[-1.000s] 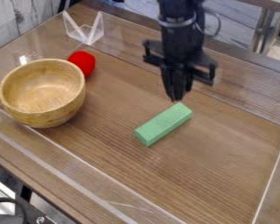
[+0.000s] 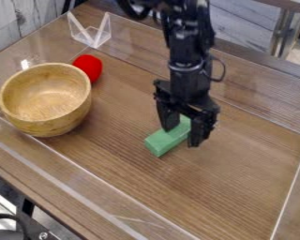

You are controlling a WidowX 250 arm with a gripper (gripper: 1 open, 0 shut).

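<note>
My gripper (image 2: 179,123) is low over a green oblong block (image 2: 165,141) in the middle of the table, its dark fingers reaching down around the block's upper part. The arm covers part of the block, so whether the fingers touch it and how far apart they are is unclear.
A large tan bowl (image 2: 45,100) sits at the left, with a red object (image 2: 87,67) behind it. A small clear plastic item (image 2: 89,28) is at the back left. The table (image 2: 234,178) is clear at the right and front.
The arm has come down and forward from above and behind the green block to reach it. The block looks unmoved.
</note>
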